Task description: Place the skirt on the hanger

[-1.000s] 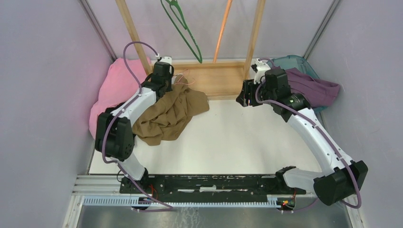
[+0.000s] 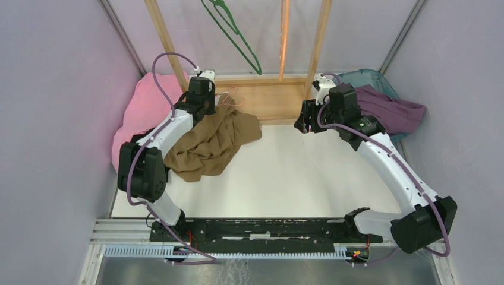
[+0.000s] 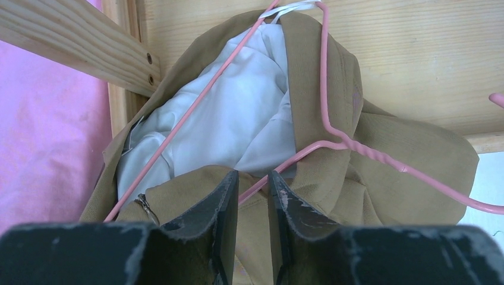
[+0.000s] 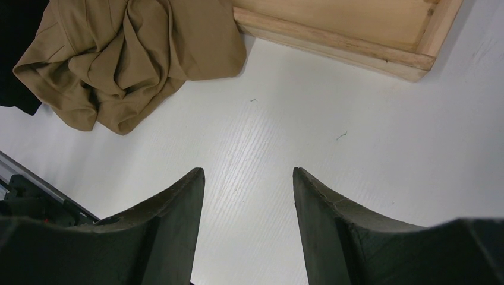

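The olive-brown skirt lies crumpled at the back left, with white lining showing in the left wrist view. A pink hanger lies across it, tied with a white band at the top. My left gripper is directly over the skirt and hanger, fingertips a narrow gap apart at the pink wire; whether it touches is unclear. My right gripper stands open above the bare white floor, right of the skirt.
A wooden rack stands at the back, with green and orange hangers hanging. Pink cloth lies left, purple and teal cloth at right. The middle floor is clear.
The hanging green and orange hangers have swung slightly to the right. Both arms are nearly still, with only a very slight shift.
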